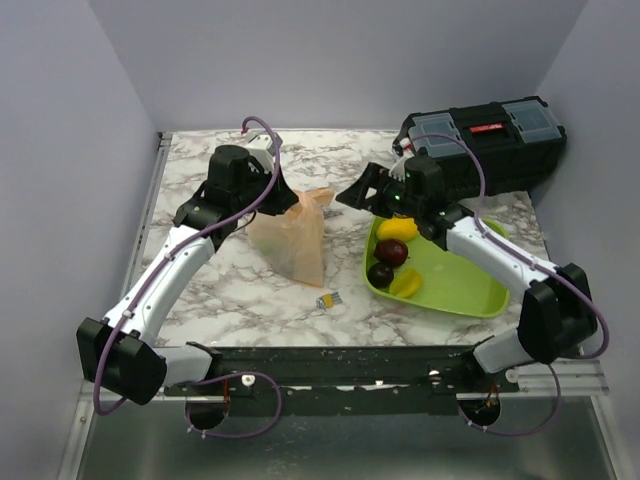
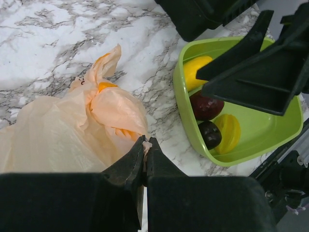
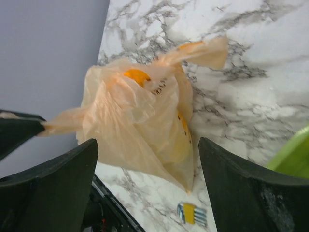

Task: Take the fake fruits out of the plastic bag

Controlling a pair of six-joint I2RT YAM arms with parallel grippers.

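A thin, pale orange plastic bag (image 1: 287,243) hangs over the left half of the marble table, with my left gripper (image 1: 294,205) shut on its edge. In the left wrist view a pinch of the film shows between the fingertips. Orange print shows on the bag's crumpled film in the right wrist view; the film hides most of what is inside. My right gripper (image 1: 350,200) stands open to the right of the bag, apart from it, nothing between its fingers.
A green tray (image 1: 460,280) on the right holds a yellow mango (image 1: 397,229), a dark red fruit (image 1: 391,253), a dark round fruit (image 1: 380,275) and a yellow starfruit (image 1: 406,284). Behind it stands a black toolbox (image 1: 485,140). A small yellow-grey item (image 1: 328,300) lies near the front.
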